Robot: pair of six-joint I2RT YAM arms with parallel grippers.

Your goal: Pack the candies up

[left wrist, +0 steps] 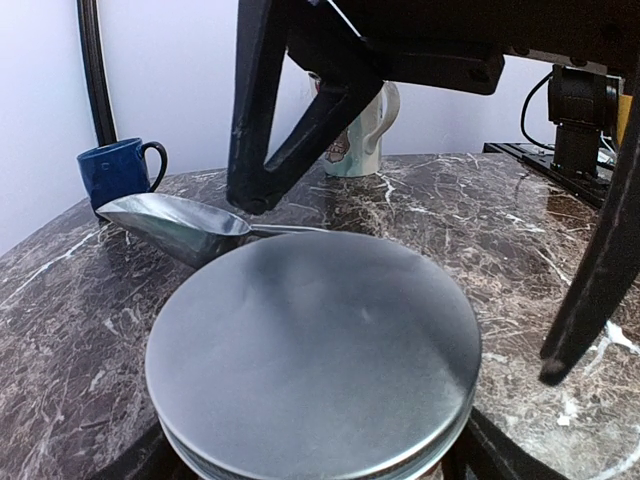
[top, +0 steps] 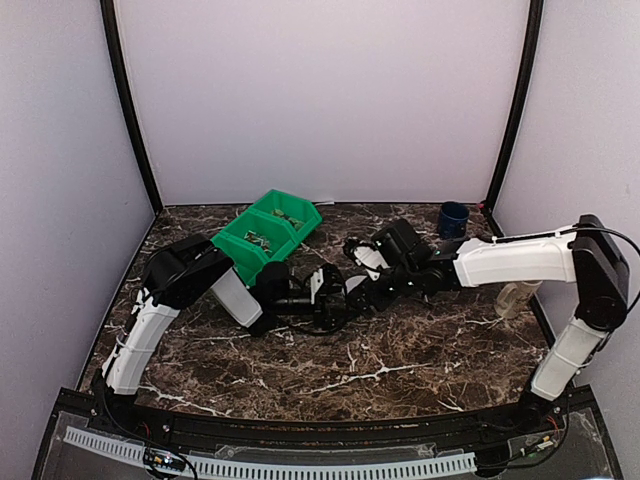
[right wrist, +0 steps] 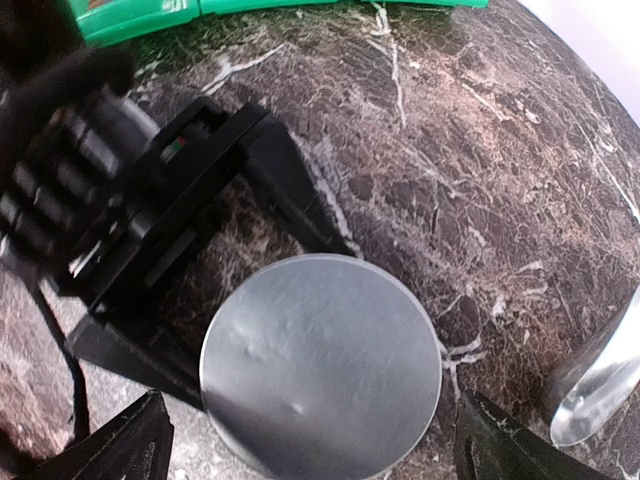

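A round container with a smooth grey metal lid stands upright between both arms, its lid on; in the top view only part of its pale top shows. My left gripper is open, one finger on each side of the container; whether they touch it I cannot tell. Above and beside the lid, my right gripper is spread wide, with nothing between its fingers. Candies lie in the green three-compartment tray behind the left arm. A metal scoop rests on the table near the container.
A blue mug stands at the back right and a beige mug at the right edge. The marble tabletop is clear in front of the arms. Both wrists crowd closely round the container.
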